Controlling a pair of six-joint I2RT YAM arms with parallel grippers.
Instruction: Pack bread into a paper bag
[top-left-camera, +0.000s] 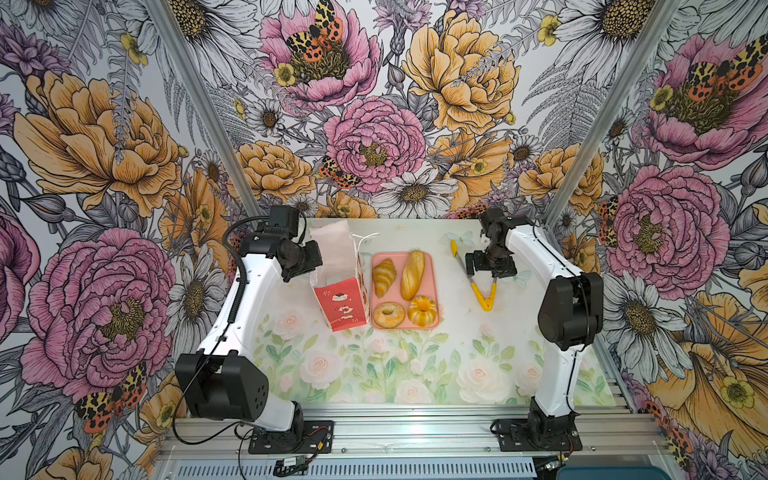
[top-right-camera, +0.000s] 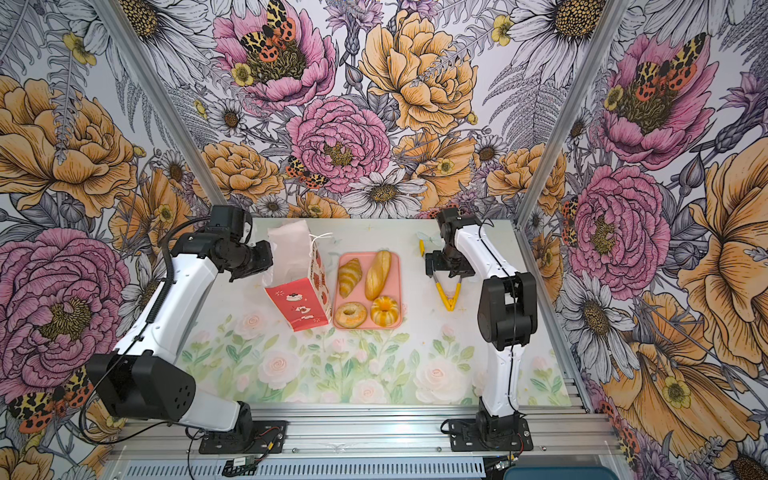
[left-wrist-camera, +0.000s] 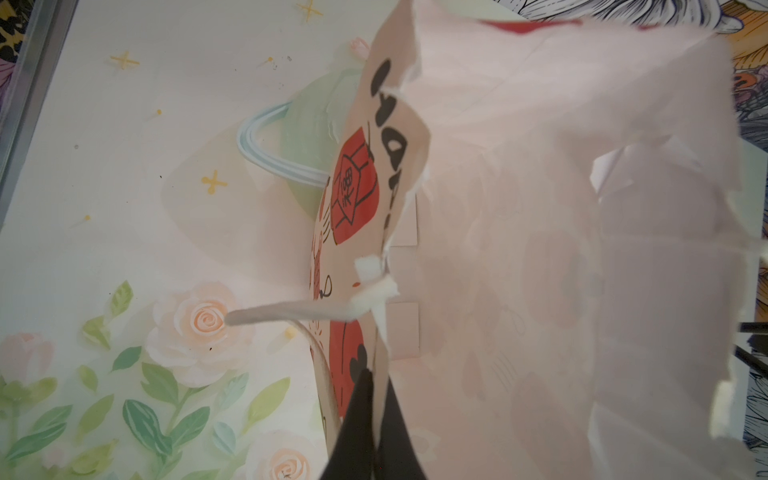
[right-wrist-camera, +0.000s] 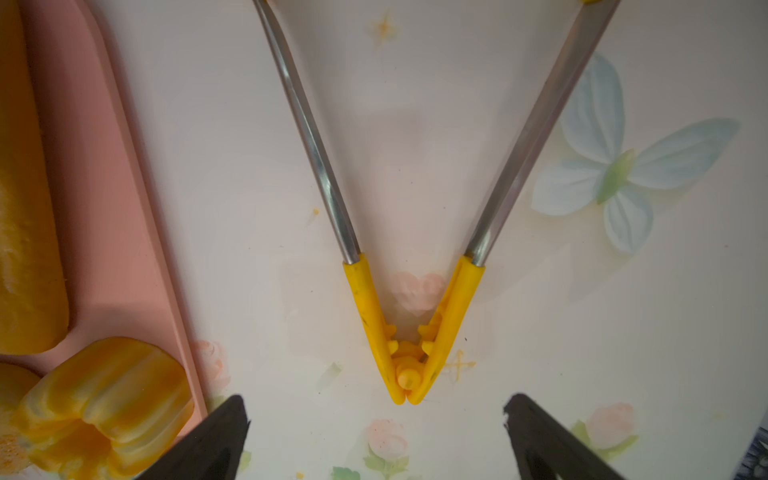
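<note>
A red and white paper bag (top-left-camera: 342, 300) stands with its mouth open, left of a pink tray. At the bag's rim, my left gripper is shut on the thin paper wall; no bread shows in the part of the inside that I can see. Croissant (top-left-camera: 384, 277), long loaf (top-left-camera: 412, 274), donut (top-left-camera: 389, 315) and ridged bun (top-left-camera: 422, 312) all lie on the tray. Yellow-tipped metal tongs (right-wrist-camera: 512, 176) rest spread in a V, the yellow ends meeting towards the front. Above them hovers my right gripper, open, its fingers apart and nothing held.
The pink tray (top-right-camera: 394, 272) sits mid-table, close to the bag's right side. In front of bag and tray the flowered tabletop (top-left-camera: 416, 372) is bare. A white string handle (left-wrist-camera: 296, 313) sticks out from the bag's rim.
</note>
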